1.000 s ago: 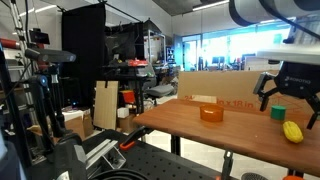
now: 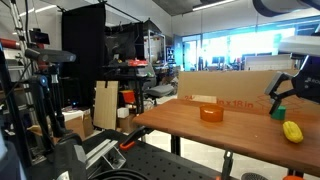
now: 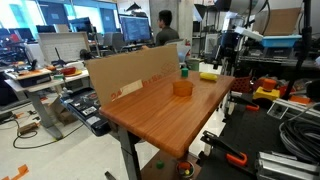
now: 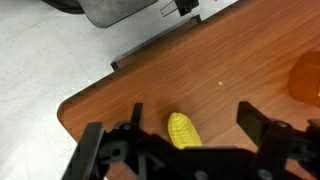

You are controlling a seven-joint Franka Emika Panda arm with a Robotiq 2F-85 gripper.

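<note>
A yellow oblong object [image 2: 292, 131] lies near the right end of the wooden table, and its rounded body [image 4: 183, 130] shows low in the wrist view. My gripper is open above the tabletop, its dark fingers spread to either side of that object with nothing held between them. An orange bowl [image 2: 211, 113] rests farther left on the table; part of the bowl [image 4: 306, 80] enters the wrist view at its right edge. Behind the yellow object stands a green cup-like item [image 2: 279, 112].
A brown panel [image 3: 135, 82] borders the wooden table [image 3: 165, 122] on its far side. Bare wood lies around the bowl and along the front of the table. The table's edge and corner pass close to the yellow object.
The arm and gripper have shifted right in exterior view 1. The yellow object, bowl and green item have stayed in place.
</note>
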